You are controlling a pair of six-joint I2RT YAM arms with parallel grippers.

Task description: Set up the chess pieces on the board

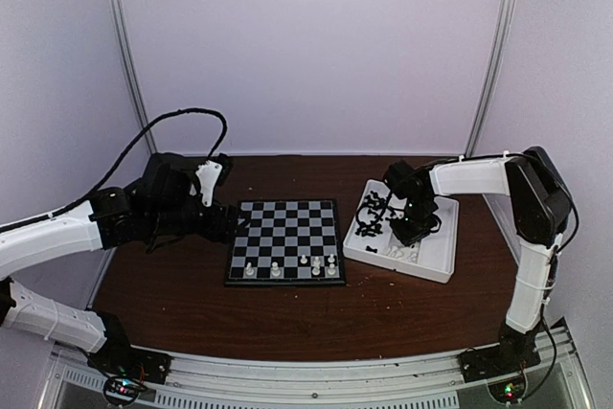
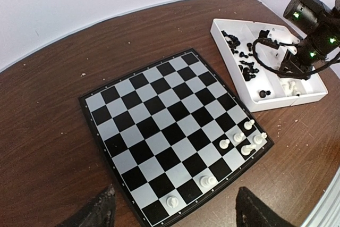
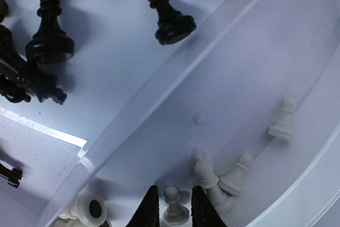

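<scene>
The checkered board carries several white pieces along its near side, among them a white piece and another near the left corner. My left gripper hangs above the board's left side, open and empty. Over the white tray, my right gripper is down among the white pieces, shut on a white pawn held between its two fingertips. Other white pieces lie right beside it. Black pieces lie beyond the tray's divider.
A raised divider splits the tray close to my right gripper. One white pawn lies apart near the tray's outer wall. Bare brown table stretches in front of the board.
</scene>
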